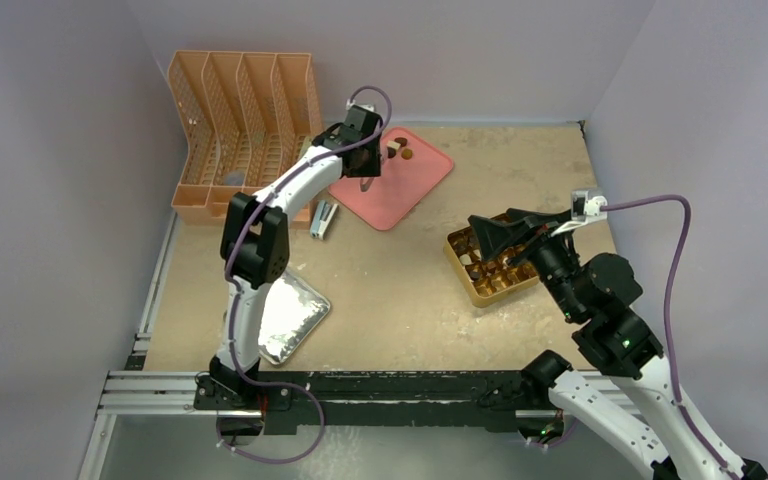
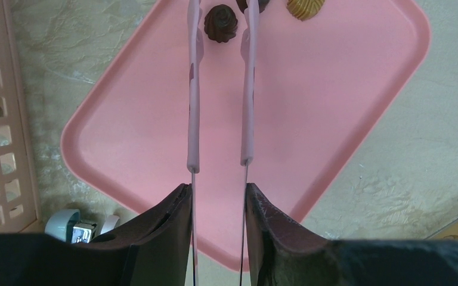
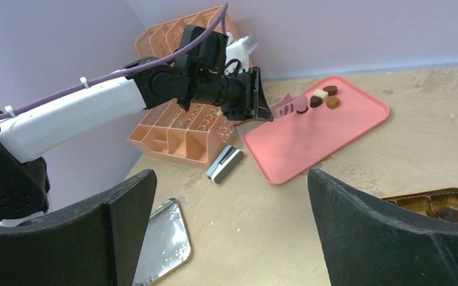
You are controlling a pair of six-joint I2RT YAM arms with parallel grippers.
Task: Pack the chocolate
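Observation:
My left gripper is shut on a pair of tongs with pale pink tips (image 2: 194, 89), one arm of the tongs against each finger. The tong tips reach over the pink tray (image 1: 388, 203). In the left wrist view a dark ridged chocolate (image 2: 220, 22) appears between the tong arms, apart from both; the tips' ends are out of frame. Other chocolates, including a golden-brown one (image 3: 333, 102) and a white one (image 3: 321, 93), lie at the tray's far end. The gold chocolate box (image 1: 481, 298) has several filled compartments. Over it, my right gripper stands open and empty.
An orange divided rack (image 1: 195, 196) stands at the back left beside the left arm. A stapler (image 1: 324, 219) lies by its front corner. The silver tray (image 1: 292, 315) sits front left, partly under the left arm. The middle of the table is clear.

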